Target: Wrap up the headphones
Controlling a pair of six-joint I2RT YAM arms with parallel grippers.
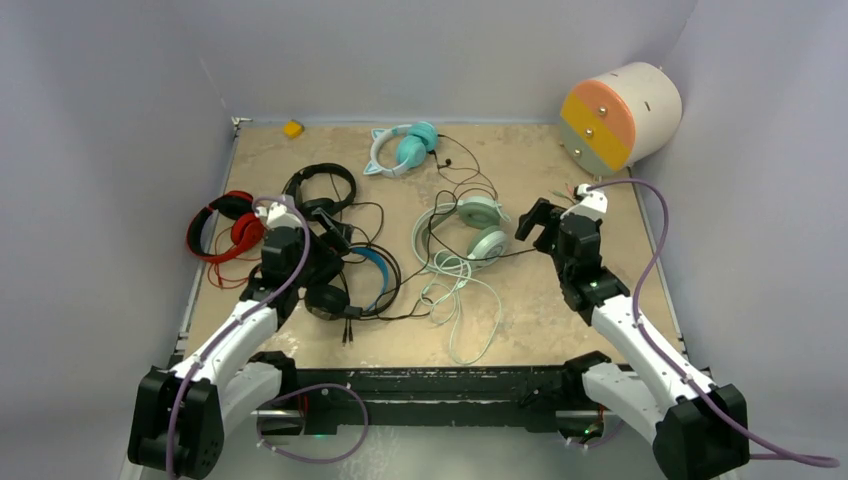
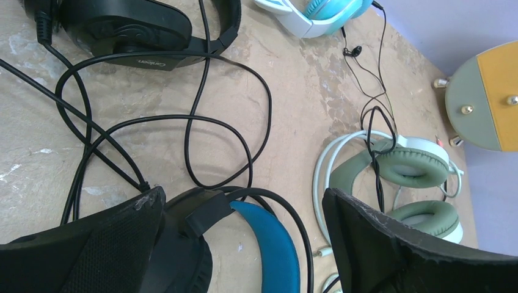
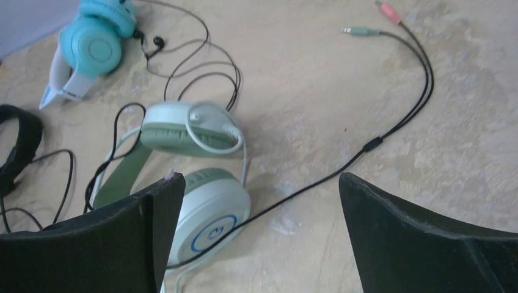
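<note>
Black headphones with a blue inner band [image 1: 371,258] lie at the table's left middle; my open left gripper hovers above one of their ear cups, empty. Behind them are plain black headphones [image 1: 325,170] with loose looped cable [image 2: 261,91]. Red headphones [image 1: 240,232] rest at the far left. Pale green headphones [image 1: 480,240] lie mid-table, a black cable [image 3: 305,188] running across one cup and their light cord [image 1: 490,320] spread in front. Turquoise cat-ear headphones [image 1: 405,148] sit at the back. My right gripper is open above that black cable, holding nothing.
A white drum-shaped box with a coloured face [image 1: 600,130] stands at the back right. A small yellow block [image 1: 292,129] lies at the back left. Two audio plugs [image 3: 365,31] rest on the right side, where the table [image 1: 560,330] is mostly bare.
</note>
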